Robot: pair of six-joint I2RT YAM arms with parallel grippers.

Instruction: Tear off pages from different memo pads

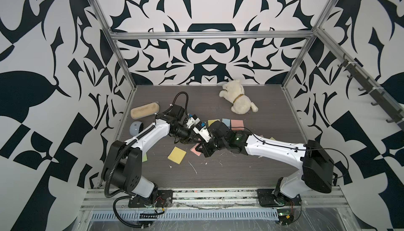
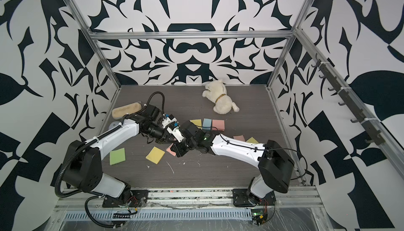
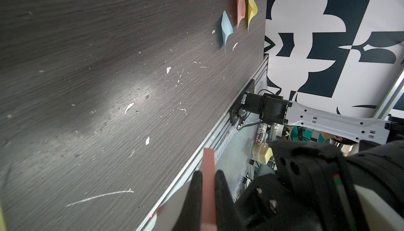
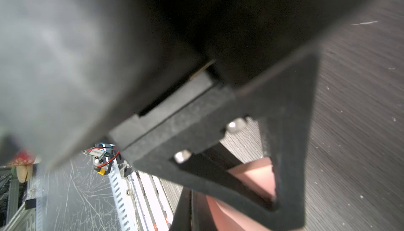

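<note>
My two grippers meet over the table's middle, left gripper [image 1: 191, 134] and right gripper [image 1: 202, 146]. Both look shut. A pink pad [image 2: 170, 149] shows beneath them; in the left wrist view a thin pink strip [image 3: 208, 188] stands between the left fingertips, and in the right wrist view pink paper [image 4: 252, 176] lies close behind the right gripper's frame. Whether either grips it firmly is unclear. A yellow pad [image 1: 176, 155] lies front left, a green pad [image 2: 117, 156] at the left, more yellow [image 2: 195, 122], blue [image 2: 207, 123] and pink [image 2: 218, 124] pads behind.
A plush dog [image 1: 237, 98] lies at the back right, a wooden block [image 1: 144, 110] and a grey round object [image 1: 136, 128] at the left. Small curled sheets lie on the right, partly behind the right arm. The front middle holds only paper scraps.
</note>
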